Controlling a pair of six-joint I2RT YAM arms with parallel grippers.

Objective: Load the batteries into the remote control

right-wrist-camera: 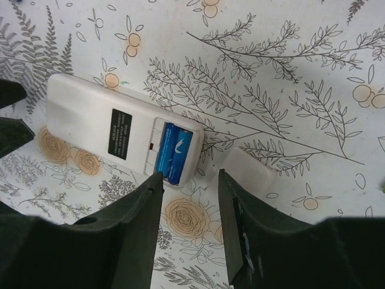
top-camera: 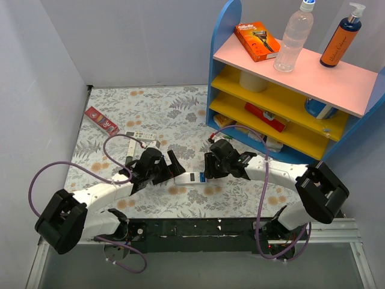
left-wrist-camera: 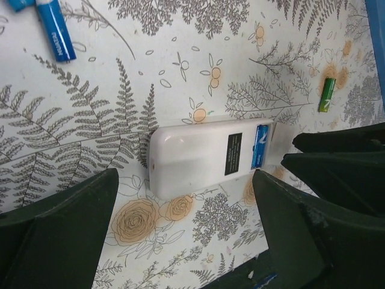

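A white remote control (right-wrist-camera: 90, 114) lies back side up on the patterned table, its battery compartment uncovered. Two blue batteries (right-wrist-camera: 174, 150) sit side by side inside that compartment. The loose white cover (right-wrist-camera: 249, 171) rests on the table just beyond the remote's compartment end. Over the remote's other end, my left gripper stands open with nothing between its fingers. My right gripper is partly open above the compartment end, fingers apart and empty, one fingertip near the batteries and the other near the cover.
Another blue battery (left-wrist-camera: 57, 33) lies left of the remote, and a green one (left-wrist-camera: 326, 94) to its right. Farther back are more white remotes (top-camera: 139, 136) and a red box (top-camera: 102, 121). A blue shelf unit (top-camera: 216, 78) bounds the right rear; the middle rear table is clear.
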